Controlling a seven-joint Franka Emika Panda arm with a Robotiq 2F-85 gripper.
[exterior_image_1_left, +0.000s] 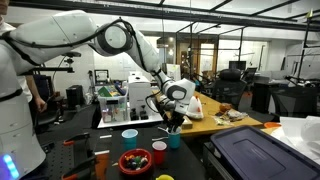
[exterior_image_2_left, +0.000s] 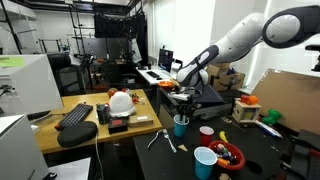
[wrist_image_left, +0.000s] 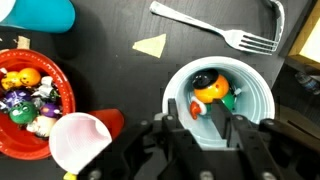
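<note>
A blue cup (exterior_image_1_left: 174, 141) stands on the dark table, directly beneath my gripper (exterior_image_1_left: 177, 125). Seen from above in the wrist view, the same cup (wrist_image_left: 247, 78) holds several small items: a black one (wrist_image_left: 206, 77), an orange one (wrist_image_left: 217, 89) and a green one (wrist_image_left: 229, 101), with white and red bits among them. My gripper stands open, its dark fingers apart over the near side of the cup. No item is clearly gripped between them. In exterior view 2 the fingertips are small and partly hidden around the cup (exterior_image_2_left: 180, 130).
A red bowl (wrist_image_left: 67, 82) of small colourful items, a red cup (exterior_image_1_left: 159, 153) and another blue cup (exterior_image_1_left: 130, 139) stand close by. A fork (wrist_image_left: 216, 27) and a yellow scrap (wrist_image_left: 151, 46) lie near the cup. A large dark tray (exterior_image_1_left: 262, 158) occupies the right.
</note>
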